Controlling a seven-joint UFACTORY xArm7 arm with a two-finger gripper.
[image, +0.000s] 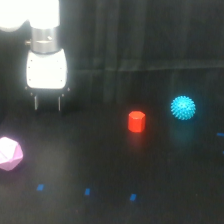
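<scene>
My white gripper (47, 98) hangs at the upper left with its two thin fingers apart and nothing between them, above the dark surface. A red cylinder (136, 121) stands right of the middle. A spiky cyan ball (183, 108) lies to its right and slightly farther back. At the left edge a pink-and-white faceted object (9, 153) is partly in view.
Several small blue marks, among them one at the lower middle (133, 197), dot the dark floor (110, 170). The front and centre of the surface are otherwise clear. A dark backdrop fills the rear.
</scene>
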